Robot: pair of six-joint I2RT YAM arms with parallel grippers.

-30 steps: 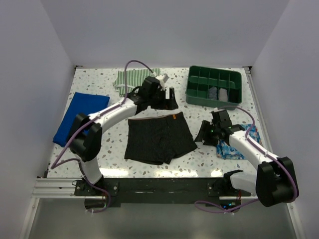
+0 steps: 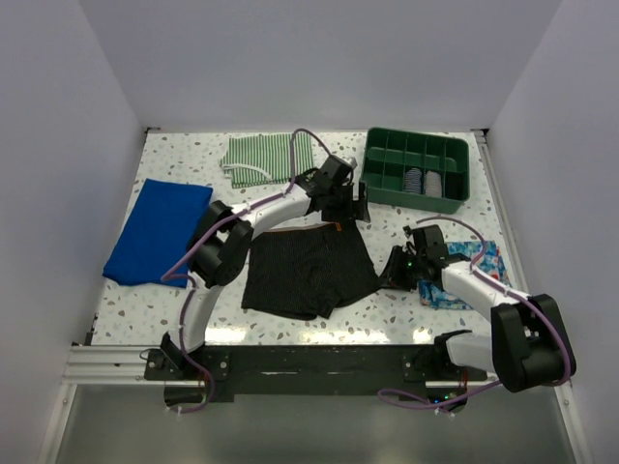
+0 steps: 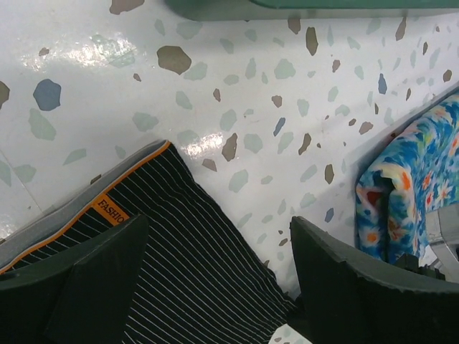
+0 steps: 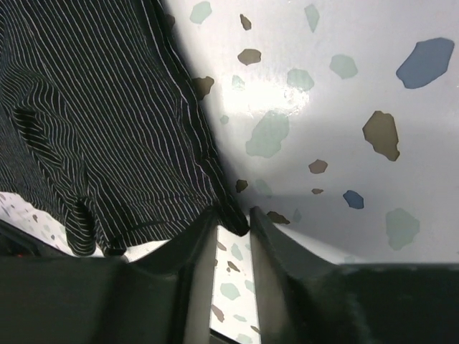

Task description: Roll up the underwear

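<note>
Dark pinstriped underwear (image 2: 300,266) lies spread on the table, its grey-orange waistband at the back. My left gripper (image 2: 346,201) hovers open over the waistband's right corner, with the FASHION label (image 3: 111,209) visible below it. My right gripper (image 2: 387,271) is at the near right corner of the underwear (image 4: 107,129); the cloth's tip lies at or between its fingertips, which stand partly apart. Whether it grips the cloth is unclear.
A green divided box (image 2: 416,135) with rolled items is at the back right, a floral cloth (image 2: 459,295) at the right, a blue cloth (image 2: 150,232) at the left, a green striped cloth (image 2: 261,155) at the back.
My left gripper moved right and down over the waistband corner. My right gripper moved slightly down and left onto the underwear's right corner.
</note>
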